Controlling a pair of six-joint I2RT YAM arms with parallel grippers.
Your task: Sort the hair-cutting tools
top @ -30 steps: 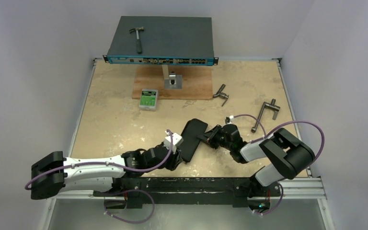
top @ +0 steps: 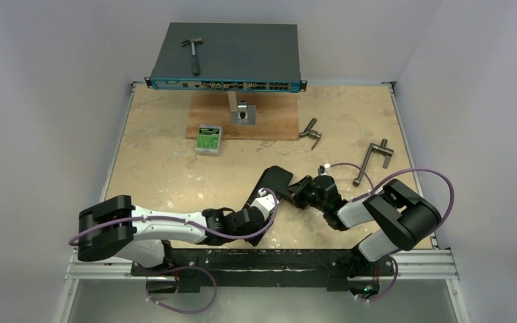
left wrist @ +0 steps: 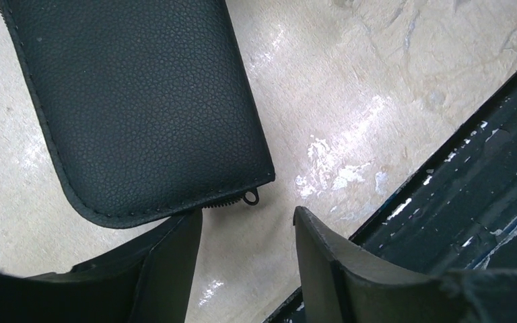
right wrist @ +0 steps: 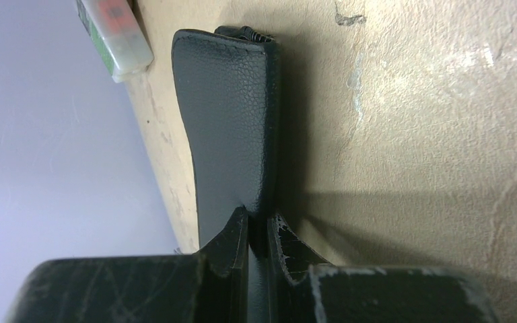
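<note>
A black leather zip case (top: 274, 176) lies near the front of the table, between both arms. My right gripper is shut on its long edge, and the case (right wrist: 225, 121) runs up the right wrist view. In the left wrist view my left gripper is part open at the case's (left wrist: 141, 108) front corner, a small zipper pull (left wrist: 252, 202) lying between and just beyond its fingertips. Nothing shows held in it. From above, the left gripper is mostly hidden by its wrist.
A green-labelled plastic box (top: 208, 140) sits behind the case. Metal fittings (top: 377, 151) lie at the back right. A raised rack unit (top: 225, 54) with a hammer (top: 194, 57) stands at the back. The table's far left side is clear; a black front edge (left wrist: 485, 188) is near.
My left arm has moved rightward along the front of the table, over the case's near end. The right arm holds nearly still at the case.
</note>
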